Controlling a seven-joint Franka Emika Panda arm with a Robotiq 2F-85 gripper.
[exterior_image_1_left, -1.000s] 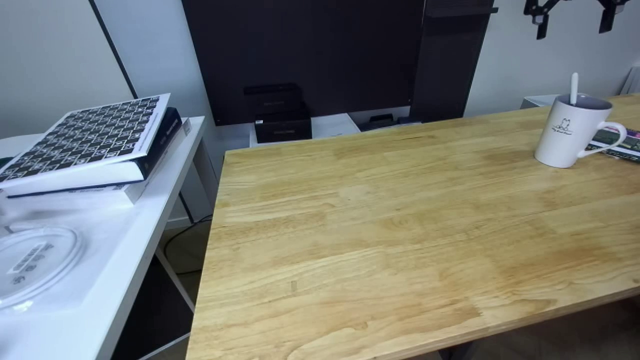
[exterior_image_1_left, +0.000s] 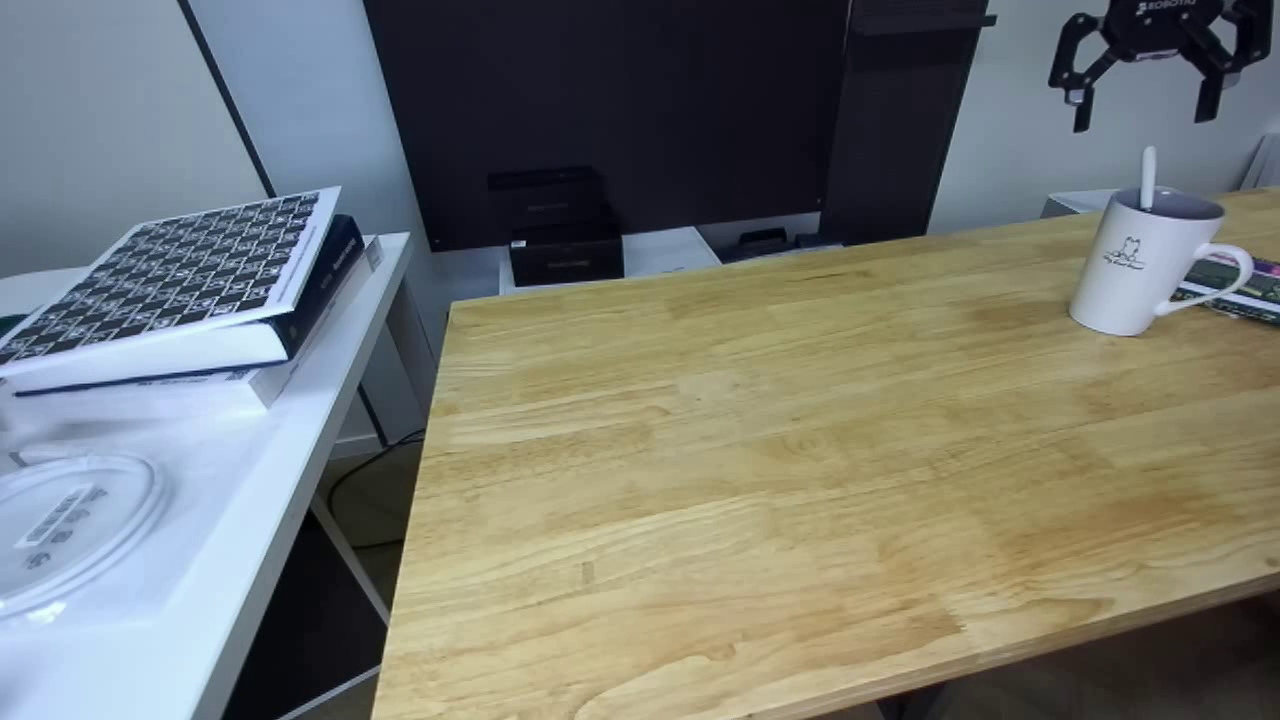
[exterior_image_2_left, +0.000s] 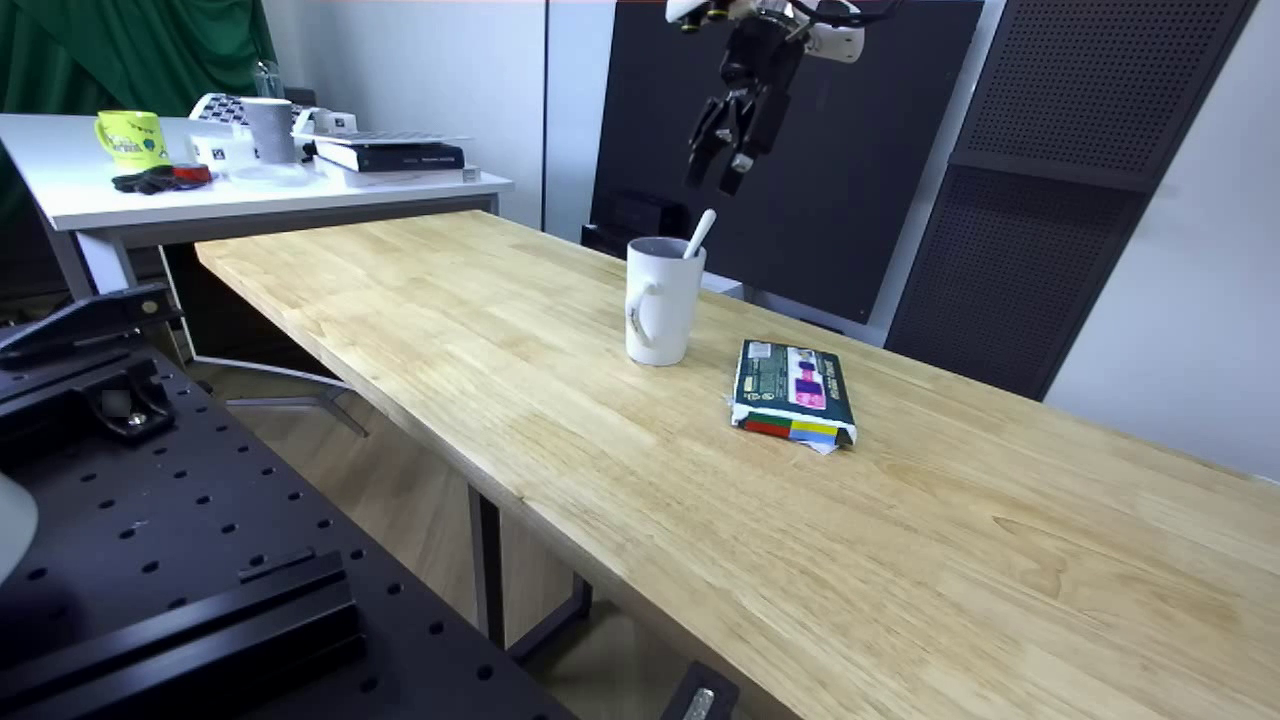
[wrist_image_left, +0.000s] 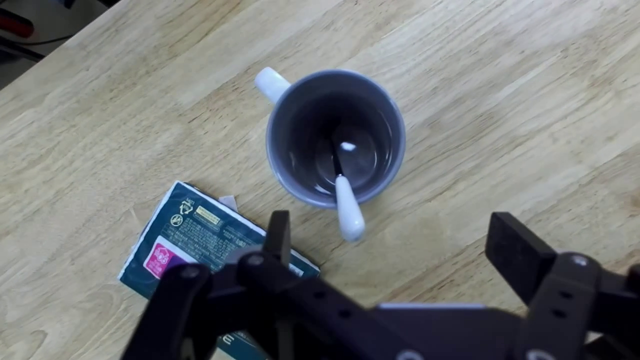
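Note:
A white mug (exterior_image_1_left: 1122, 274) with a small drawing on its side stands upright on the wooden table. Its grey inside (wrist_image_left: 306, 150) shows from above in the wrist view, and a spoon with a white handle (wrist_image_left: 349, 210) leans on the rim. In exterior view 2 the spoon's handle (exterior_image_2_left: 701, 232) sticks up out of the mug (exterior_image_2_left: 675, 306). My gripper (exterior_image_1_left: 1141, 118) hangs above the mug, open, with nothing held between its fingers. From the wrist, the two fingertips of the gripper stand wide apart, with the spoon handle appearing between and just beyond them.
Beside the mug lies a dark green packet (exterior_image_2_left: 792, 390), partly behind my left finger in the wrist view. A white side table (exterior_image_2_left: 348, 198) holds books, cups and other things. Most of the wooden table (exterior_image_1_left: 780, 480) is bare.
In exterior view 1 my gripper has come down toward the mug, its fingers still apart. The mug, spoon and packet have not moved.

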